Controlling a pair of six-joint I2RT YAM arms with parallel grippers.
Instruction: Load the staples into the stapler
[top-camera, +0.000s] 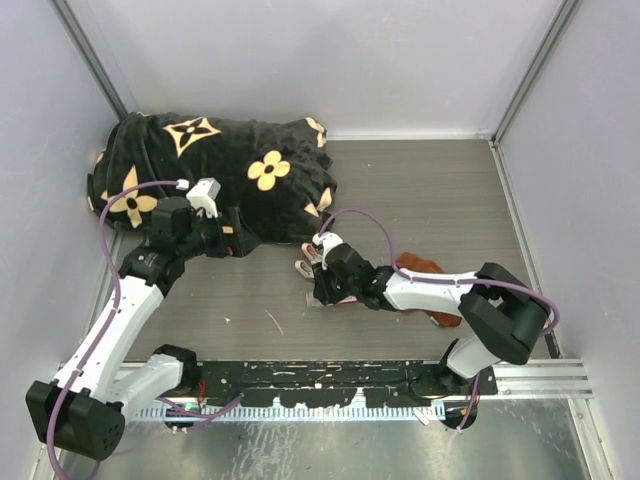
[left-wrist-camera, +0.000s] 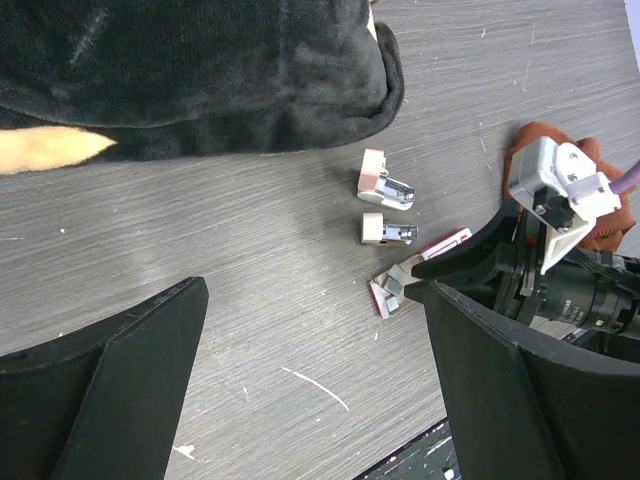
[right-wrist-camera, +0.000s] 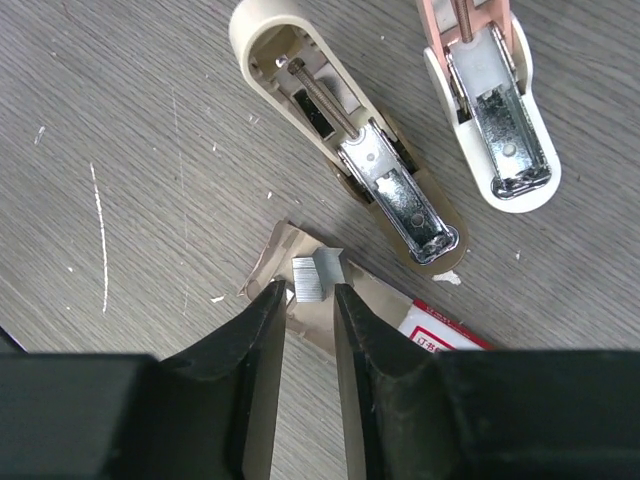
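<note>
Two small staplers lie open on the table, their metal channels exposed: a white-and-beige stapler (right-wrist-camera: 345, 130) and a pink-and-white stapler (right-wrist-camera: 495, 110). Just below them is a torn card staple box (right-wrist-camera: 378, 298) with a red-and-white end. On its bare card sit small grey staple strips (right-wrist-camera: 308, 280), one beside another. My right gripper is over these strips, its narrow fingertips apart on either side of one; whether they touch it is unclear. Off to the left, well clear of the staplers, my left gripper stands wide open and empty.
A bulky dark plush cushion with cream flowers (top-camera: 225, 165) fills the back left. Behind the right arm lies a brown cloth (top-camera: 420, 264). Bare tabletop (top-camera: 430, 190) stretches across the back right.
</note>
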